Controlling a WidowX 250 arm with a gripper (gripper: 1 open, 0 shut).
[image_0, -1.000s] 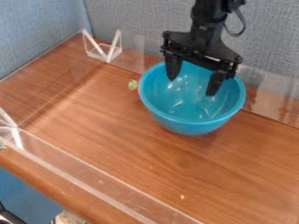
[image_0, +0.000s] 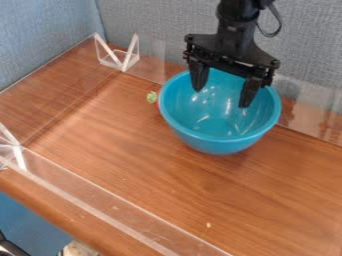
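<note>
A turquoise bowl (image_0: 219, 132) sits on the wooden table toward the back right. My black gripper (image_0: 223, 91) reaches down from above into the bowl's upper part, its two fingers apart and open, with nothing visible between them. The bowl's inside looks empty where it can be seen; part of it behind the fingers is hidden. A small pale green object (image_0: 152, 97) lies just left of the bowl.
Clear plastic edging (image_0: 118, 55) lines the table's back and left sides. Padded grey-blue walls (image_0: 40, 40) stand behind and left. The table's left and front areas (image_0: 120, 170) are clear.
My gripper has shifted very slightly upward. The bowl stays in place.
</note>
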